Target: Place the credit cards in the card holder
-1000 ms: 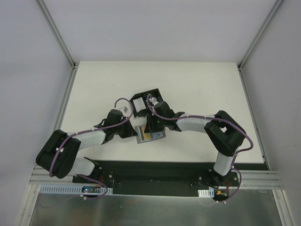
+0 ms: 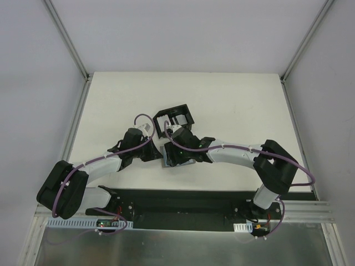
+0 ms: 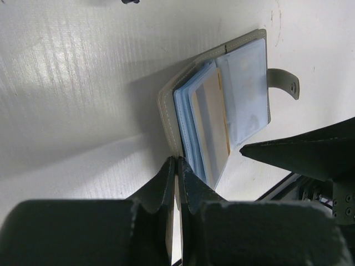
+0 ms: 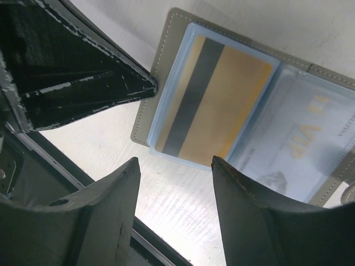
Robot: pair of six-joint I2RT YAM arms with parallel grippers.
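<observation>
The grey card holder (image 3: 246,88) lies open on the white table, with clear pockets, a gold card with a dark stripe (image 4: 213,100) in one and a pale VIP card (image 4: 299,138) in the other. My left gripper is shut at the holder's near edge; whether any of that edge is between its fingertips is unclear. My right gripper is open above the holder's lower edge, nothing between its fingers. In the top view both arms partly hide the holder.
A black tray (image 2: 173,109) with white pieces sits just behind the holder. The table (image 2: 233,100) is clear at the back and sides. Its front edge is close to the holder.
The right arm has shifted forward and left over the holder, covering more of it in the top view. The left arm has barely moved in the last second.
</observation>
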